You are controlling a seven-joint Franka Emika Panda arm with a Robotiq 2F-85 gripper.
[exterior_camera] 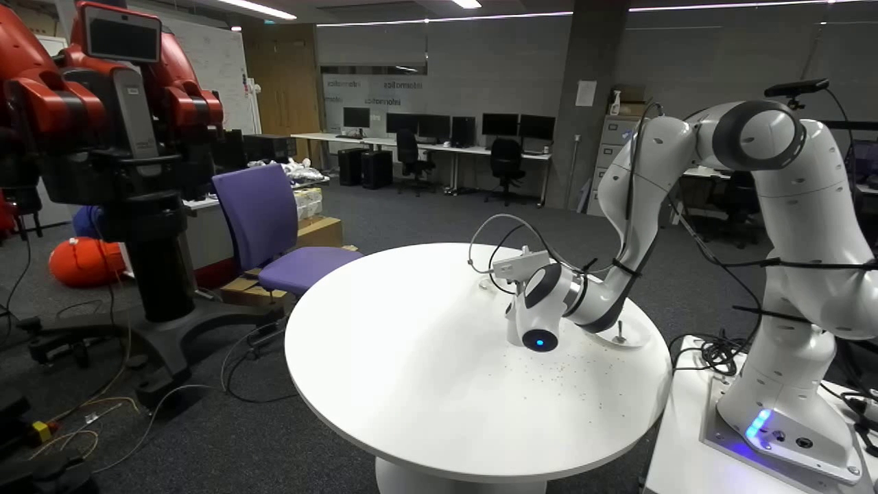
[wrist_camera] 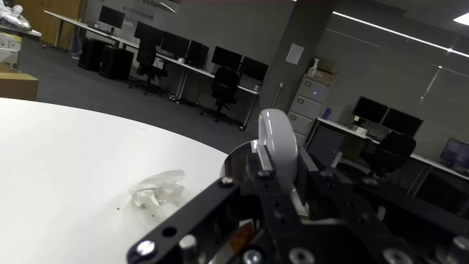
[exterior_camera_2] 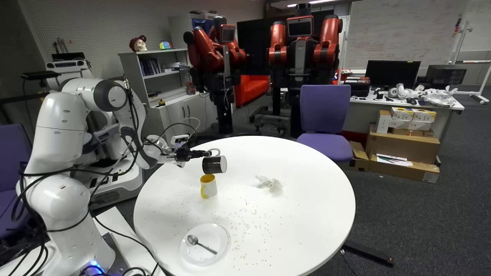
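A dark mug (exterior_camera_2: 212,165) lies on its side in the air, its pale round end toward the right in exterior view 2. My gripper (exterior_camera_2: 205,153) is shut on it. In the wrist view, the mug's white handle (wrist_camera: 279,140) sits between the fingers of the gripper, which hide much of the mug body. Beneath it, a white mug with yellow inside and a yellow handle (exterior_camera_2: 209,187) stands upright on the round white table (exterior_camera_2: 299,220). Exterior view 1 shows neither mug clearly, as the arm's wrist is in front.
Crumpled white tissue (exterior_camera_2: 270,184) lies right of the mugs. Near the table's front in exterior view 2 is a white plate (exterior_camera_2: 216,230) with a spoon (exterior_camera_2: 202,244) on it. Small crumbs are scattered over the tabletop. The table's far right side is bare.
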